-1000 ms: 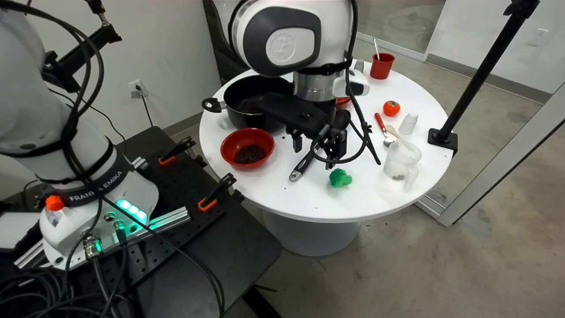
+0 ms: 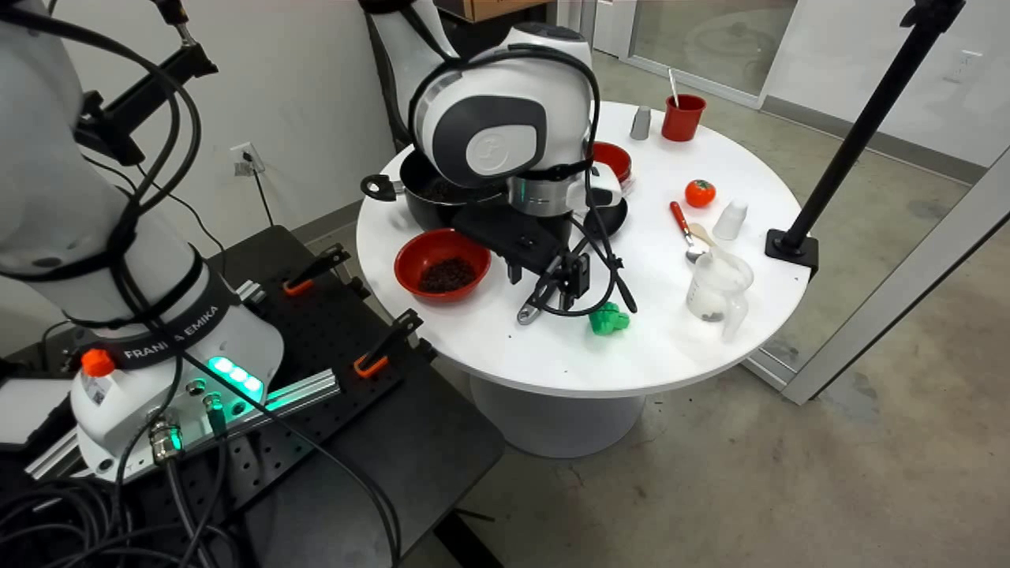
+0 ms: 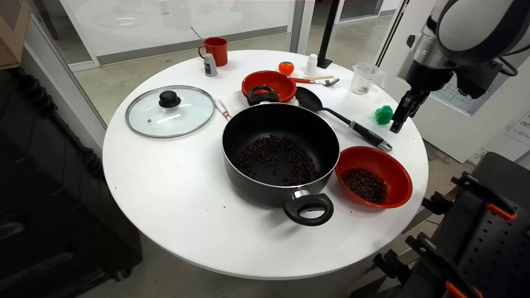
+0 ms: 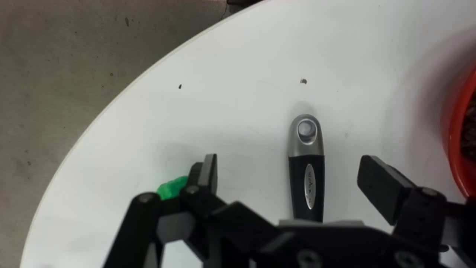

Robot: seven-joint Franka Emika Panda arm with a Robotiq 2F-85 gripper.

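A black ladle with a grey-tipped handle (image 4: 308, 178) lies on the white table, its dark bowl (image 3: 309, 99) towards the far side. Over that handle hangs my gripper, open, one finger on each side and neither touching it. In exterior view 1 the gripper (image 2: 541, 282) covers part of the handle. A green broccoli-like piece (image 3: 384, 115) rests on the table close by, partly behind one finger in the wrist view. To the handle's other side stands a red bowl (image 3: 400, 170) with dark beans in it.
A black pot (image 3: 258, 196) holding beans stands beside the red bowl. A glass lid (image 3: 149, 119), another red bowl (image 3: 271, 75), a red mug (image 3: 217, 51), a tomato (image 3: 286, 68) and a clear measuring jug (image 3: 363, 78) are spread around. The table's near part is bare.
In exterior view 1 the arm has come down towards the table and shifted left, so the gripper now sits lower over the ladle handle. Table objects appear unmoved.
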